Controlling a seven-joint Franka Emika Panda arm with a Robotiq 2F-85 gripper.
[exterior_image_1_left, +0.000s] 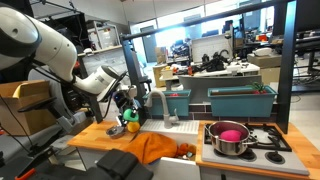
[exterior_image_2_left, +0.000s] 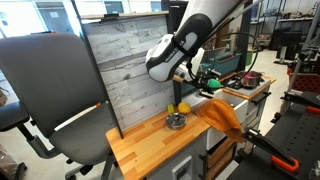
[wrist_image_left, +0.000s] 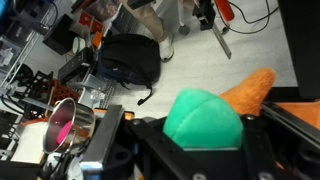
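A rounded green object (exterior_image_1_left: 131, 116) hangs at the end of the arm, above the counter near the sink. My gripper (exterior_image_1_left: 128, 108) is shut on it, and it fills the lower middle of the wrist view as a smooth teal-green shape (wrist_image_left: 202, 120). It hides much of the fingers there. Beneath and to the left stands a small metal bowl (exterior_image_1_left: 115, 132) on the wooden counter; the second exterior view also shows this bowl (exterior_image_2_left: 176, 121). Close under the green object is a yellow-orange round item (exterior_image_1_left: 133, 127).
An orange cloth (exterior_image_1_left: 152, 148) drapes over the sink's front. The faucet (exterior_image_1_left: 165, 107) rises behind it. A metal pot (exterior_image_1_left: 232, 146) with a pink item (exterior_image_1_left: 231, 135) inside sits on the right stove. Teal bins (exterior_image_1_left: 240, 103) stand at the back.
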